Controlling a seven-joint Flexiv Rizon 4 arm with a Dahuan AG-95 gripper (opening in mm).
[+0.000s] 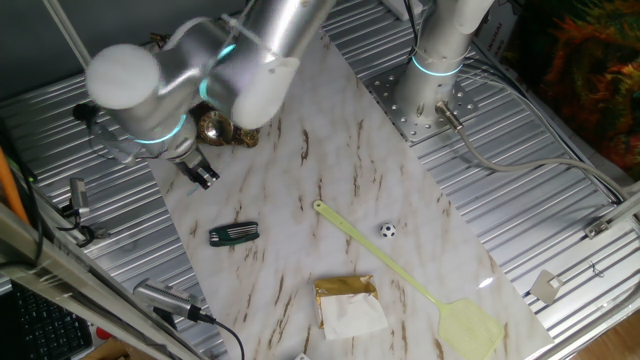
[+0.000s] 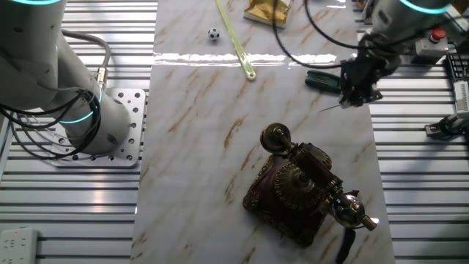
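Note:
My gripper (image 1: pixel 204 179) hangs over the far left edge of the marble-patterned board in exterior view 1. In exterior view 2, the gripper (image 2: pixel 359 95) is dark and partly blurred, and a thin rod (image 2: pixel 330 108) sticks out from its fingertips to the left. The fingers appear shut on that rod, though the contact itself is hard to see. A dark green tool with silver strips (image 1: pixel 234 234) lies on the board, apart from the gripper. An ornate old-style telephone (image 2: pixel 293 194) stands nearby; the arm partly hides the telephone (image 1: pixel 215 128) in exterior view 1.
A yellow-green fly swatter (image 1: pixel 375 252) lies diagonally across the board, with a small soccer ball (image 1: pixel 388 230) beside its handle. A gold and white packet (image 1: pixel 350 307) rests towards the front. Bare board lies between telephone and swatter. A camera (image 1: pixel 172 298) stands at the left edge.

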